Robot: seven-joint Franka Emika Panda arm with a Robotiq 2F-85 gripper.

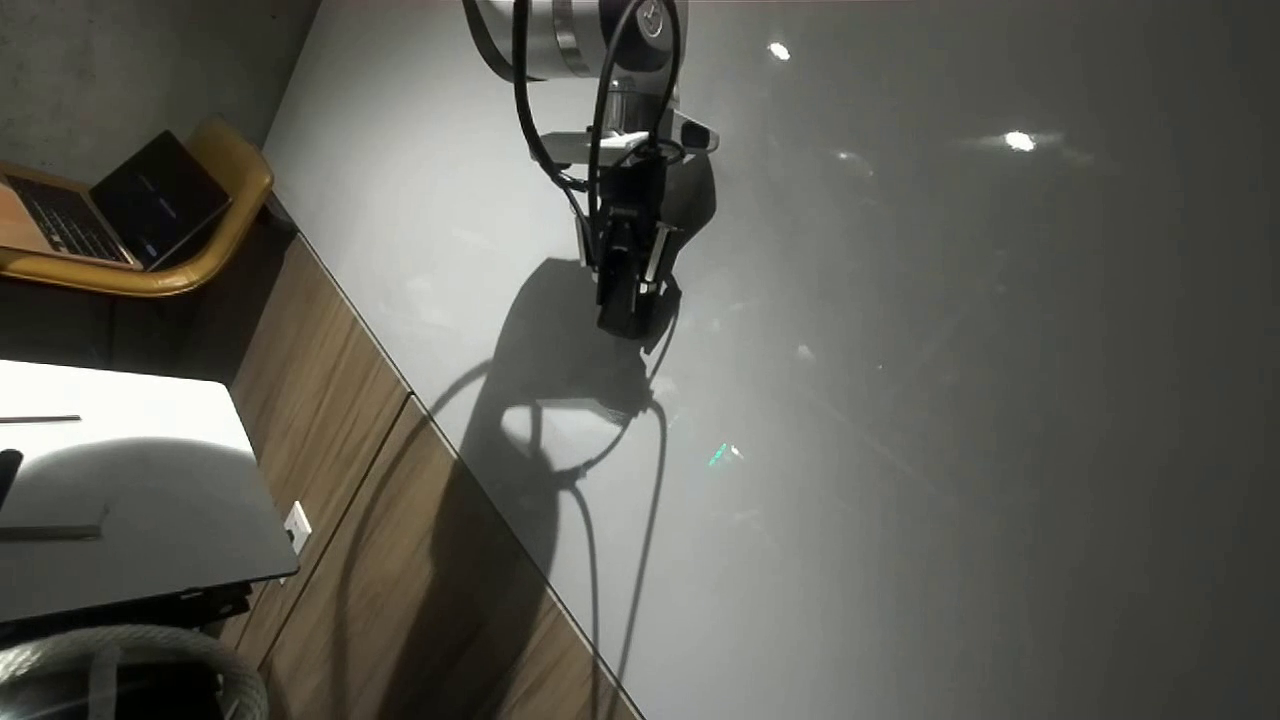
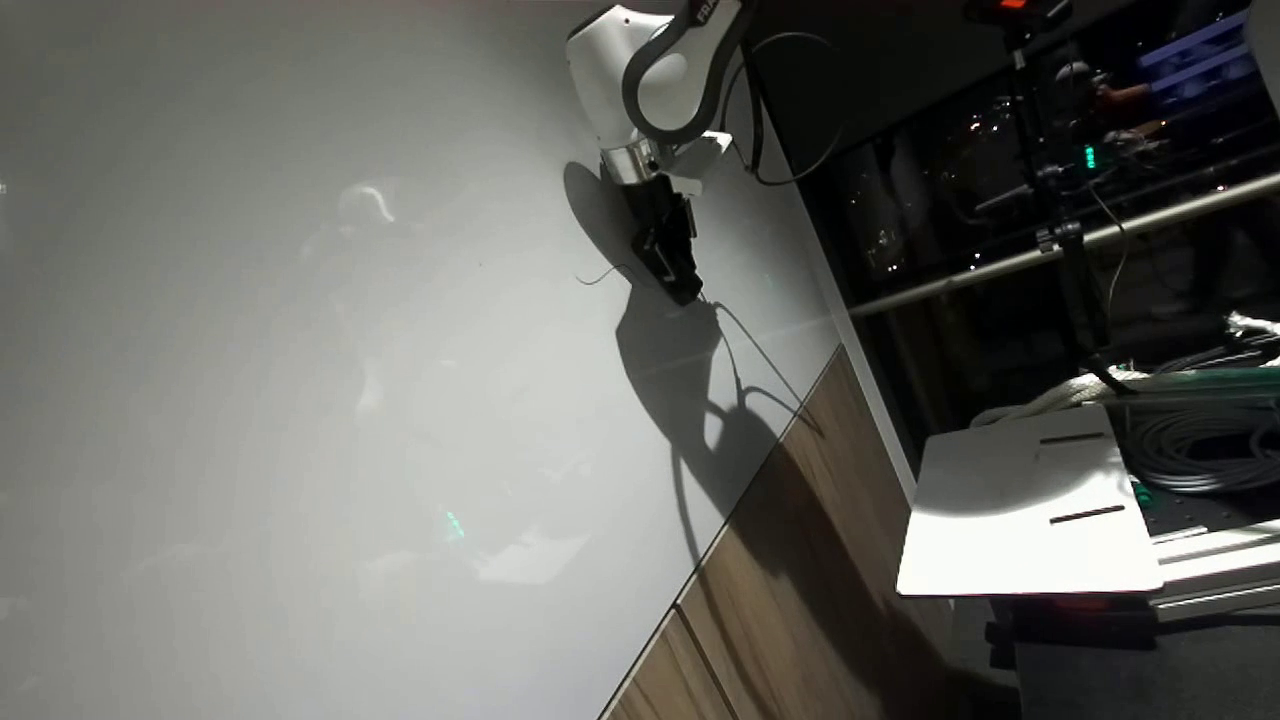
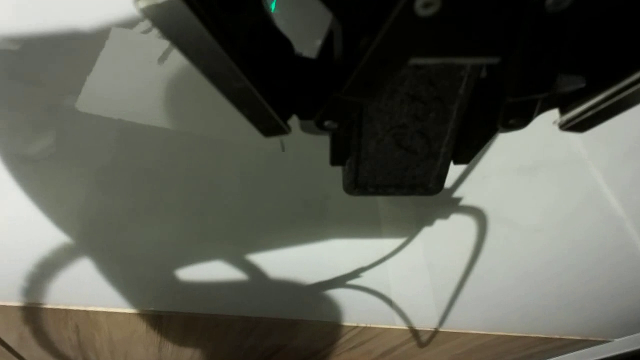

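Note:
My gripper is shut on a dark, worn rectangular block [image 3: 403,135], which looks like an eraser. In both exterior views the gripper [image 1: 627,274] [image 2: 667,254] and block [image 1: 621,314] [image 2: 685,292] are at a broad pale glossy board [image 1: 912,504] [image 2: 276,420]. Whether the block's face touches the board cannot be told. A thin dark curved line [image 2: 595,281] shows on the board beside the gripper in exterior view 2. The wrist view has a short dark mark [image 3: 282,145] left of the block, inside the arm's shadow.
Wood panelling [image 1: 348,480] borders the board. A white table [image 2: 1020,528] stands off the board, and a laptop [image 1: 156,198] rests on a yellow chair [image 1: 246,180]. Much of the board is clear. Dark cables [image 1: 524,84] hang along the arm.

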